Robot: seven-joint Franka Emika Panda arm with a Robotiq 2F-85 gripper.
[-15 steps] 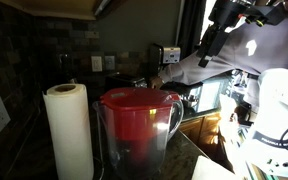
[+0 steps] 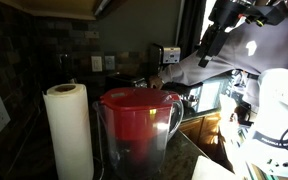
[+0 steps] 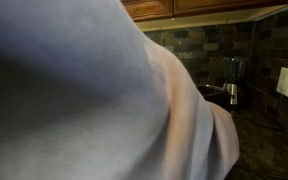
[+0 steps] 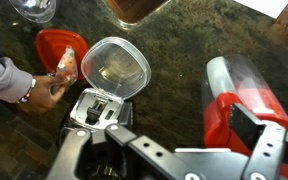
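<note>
My gripper [image 2: 220,48] is raised at the upper right of exterior view 1, above and to the right of a clear pitcher with a red lid [image 2: 139,100]. Along the bottom of the wrist view, the gripper has its fingers wide apart, and nothing shows between them. A red and clear container [image 4: 246,88] lies under the right finger in that view; touching or apart cannot be told. Left of centre is an appliance [image 4: 96,108] with a squarish clear lid [image 4: 116,65], open. A person's hand [image 4: 46,92] holds a small packet [image 4: 67,66] over a red bowl [image 4: 54,45].
A paper towel roll [image 2: 70,130] stands left of the pitcher. The person's grey sleeve [image 2: 204,66] reaches across behind my gripper, and a pale sleeve [image 3: 74,90] blocks much of exterior view 2. Dark counter [image 4: 179,60] is bare around the middle of the wrist view.
</note>
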